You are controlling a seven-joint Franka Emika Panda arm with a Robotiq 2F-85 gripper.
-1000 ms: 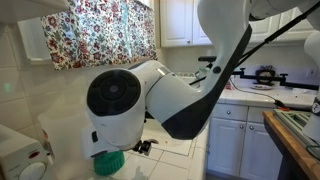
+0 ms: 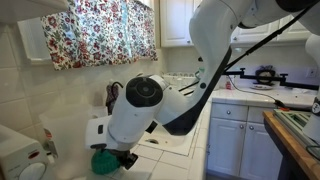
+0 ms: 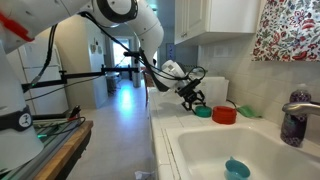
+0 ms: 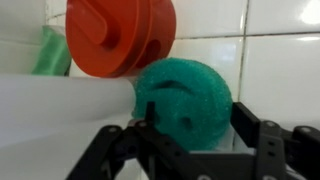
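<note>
A round teal-green object rests on the white tiled counter, its rim uneven and its underside out of sight. My gripper is right over its near part in the wrist view, dark fingers spread apart with the teal surface showing between them. Whether they touch it cannot be made out. From the side, the green object sits at the gripper's tip. The other exterior view shows it as a low green piece just beneath the gripper.
A red lidded container stands close beside the green object, with a green item behind it. Something white fills the wrist view's lower left. The sink holds a small teal cup.
The arm has come lower and farther from the camera, bringing the gripper down to the green object, which is now partly hidden by it. The green object appears in about the same place.
</note>
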